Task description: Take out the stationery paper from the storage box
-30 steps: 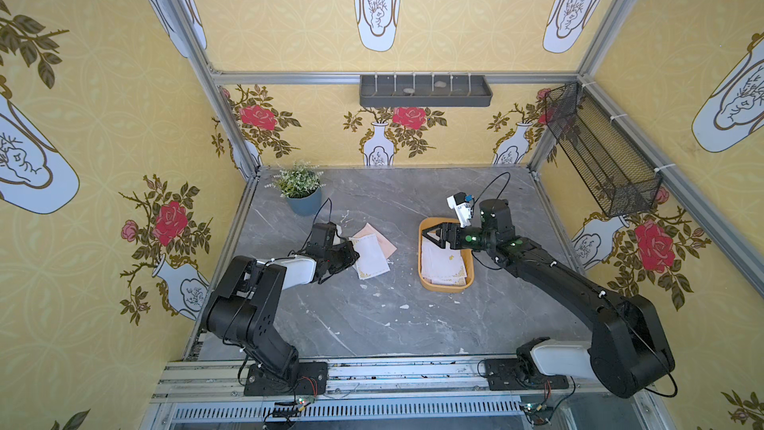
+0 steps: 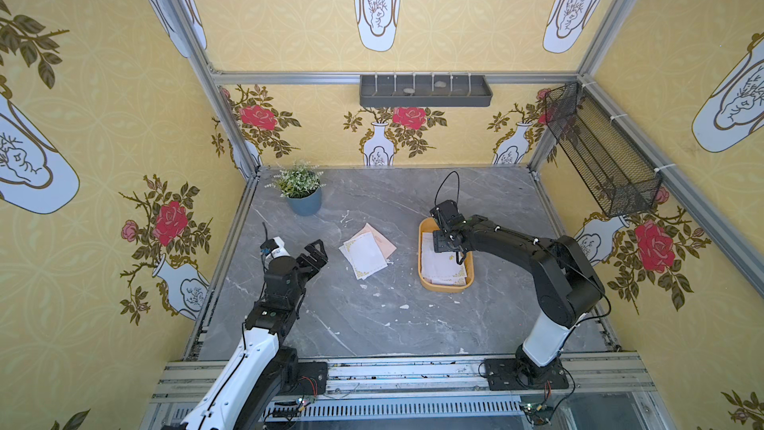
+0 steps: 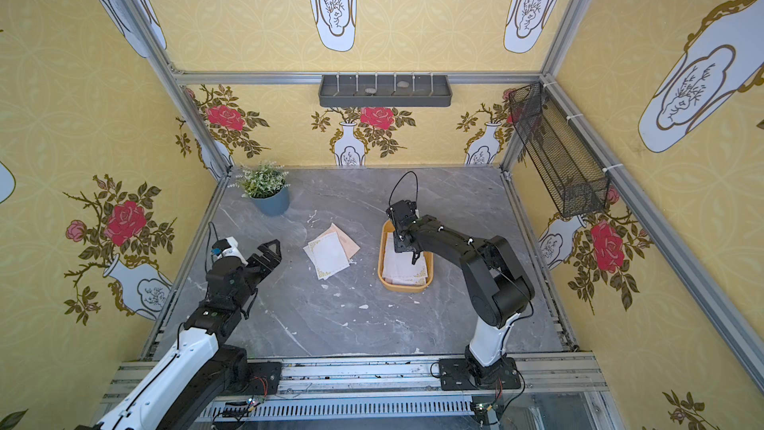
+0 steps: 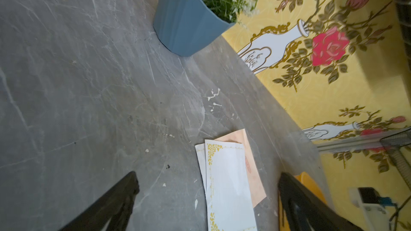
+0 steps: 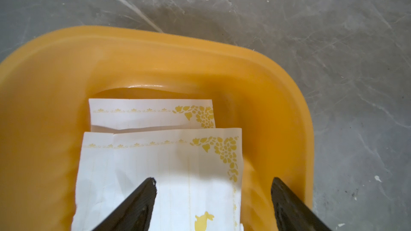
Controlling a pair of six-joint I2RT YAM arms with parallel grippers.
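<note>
The orange storage box point(image 2: 445, 285) holds white stationery paper point(image 5: 158, 175) with gold floral borders. My right gripper is open over the box, pointing down, nothing seen held between its fingers. Left of the box on the table lies a loose pile of white paper point(image 4: 227, 179) over a pink sheet point(image 4: 252, 166). My left gripper point(image 2: 316, 251) stands open and raised at the left side, short of that pile.
A blue plant pot point(image 2: 305, 203) stands at the back left. A wire basket point(image 2: 605, 151) hangs on the right wall, a grey rack point(image 2: 425, 99) on the back wall. The front middle of the table is clear.
My left gripper has moved left and toward the front, away from the loose papers, and lifted. My right gripper has swung over the box, turning downward into it.
</note>
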